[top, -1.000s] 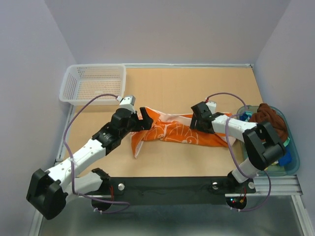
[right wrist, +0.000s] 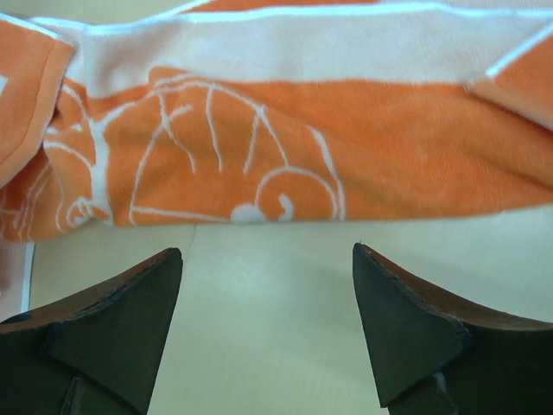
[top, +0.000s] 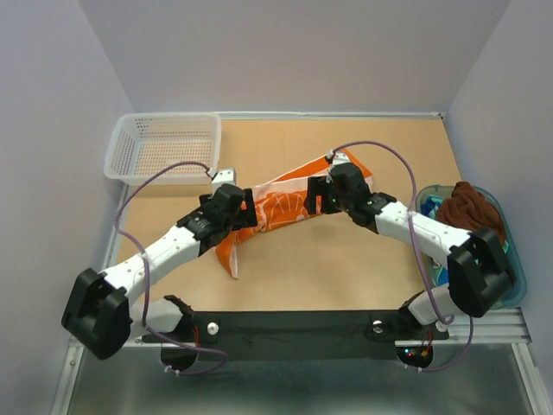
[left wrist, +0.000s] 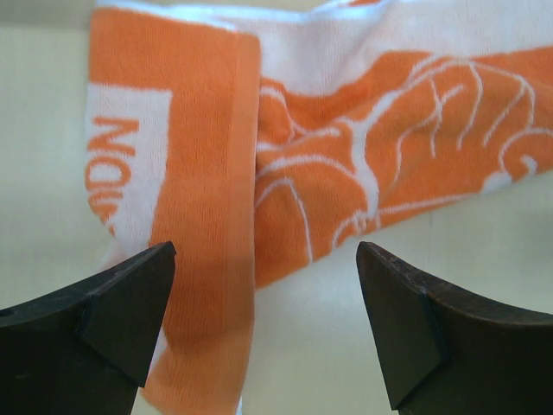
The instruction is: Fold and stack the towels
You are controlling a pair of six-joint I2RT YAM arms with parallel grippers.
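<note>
An orange-and-white towel [top: 285, 207] lies crumpled in a diagonal strip across the table, its left end bent down toward the front; white line patterns and lettering show on it in the left wrist view. My left gripper [top: 226, 207] hangs open over the towel's left part, the folded flap [left wrist: 207, 173] below its fingers. My right gripper [top: 327, 195] is open over the towel's right part, with the towel's lower edge [right wrist: 285, 212] and bare table between and beyond its fingertips.
An empty white basket [top: 162, 121] stands at the back left. A teal bin [top: 510, 277] with brown and other cloths is at the right. The table front and back middle are clear.
The towel's right part has shifted up and back from a second ago, now slanting upward. My right gripper rose and moved to the left and slightly toward the back; the left arm shifted slightly.
</note>
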